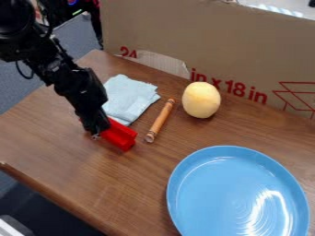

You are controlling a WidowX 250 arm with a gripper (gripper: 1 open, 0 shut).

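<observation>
My black gripper (96,129) is low over the left part of the table, at the far left end of a red object (118,135) that lies beside a folded pale blue cloth (128,92). The red fingertips are in plain view, shut with nothing between them. A wooden rod (160,120) lies to the right of the cloth, and a yellow egg-shaped object (201,100) stands further right. A blue plate (227,195) fills the lower right.
A cardboard box wall (209,37) runs along the back. The wooden table (99,194) has bare space at the front left, up to its left edge, with dark floor beyond.
</observation>
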